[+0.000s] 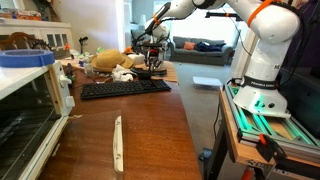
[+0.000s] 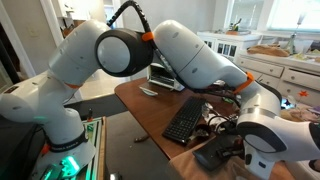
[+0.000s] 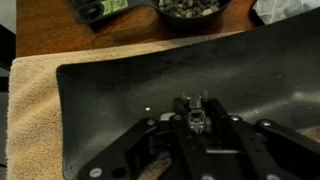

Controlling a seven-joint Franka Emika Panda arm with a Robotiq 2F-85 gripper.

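Note:
A shallow black tray point(image 3: 260, 80) lies on a tan towel point(image 3: 35, 95), filling much of the wrist view. Over the tray's middle is my gripper, its fingers close together around a small grey, shiny thing point(image 3: 196, 122). What that thing is cannot be made out. Exterior view 2 has the gripper point(image 2: 236, 146) beside the dark tray point(image 2: 212, 154) at the table's right end. From exterior view 1 the gripper point(image 1: 153, 56) appears small, at the table's far end.
A pan of pebble-like bits point(image 3: 190, 6) and something white and crumpled border the tray. A black keyboard point(image 1: 125, 88) and a long pale piece point(image 1: 118, 145) lie on the brown table. Much of the table's near part is bare.

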